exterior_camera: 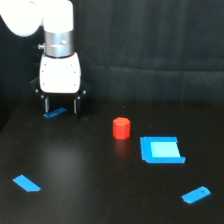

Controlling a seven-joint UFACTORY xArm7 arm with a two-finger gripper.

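Observation:
At the back left my white arm reaches down from the top edge. Its gripper point(62, 105) stands open, the two dark fingers wide apart and no object visible between them. A small red block point(121, 128) with angled sides rests by itself on the black table near the middle, well to the right of the gripper. Farther right and nearer the camera lies a flat blue square point(147, 150) with a pale square point(164, 149) inside it. The block and the blue square are apart.
One blue strip point(55, 113) lies near the gripper's fingers. Another blue strip point(26, 184) marks the front left, and a third blue strip point(196, 195) the front right. Dark curtain point(150, 45) closes off the back. Most of the black table point(90, 180) is bare.

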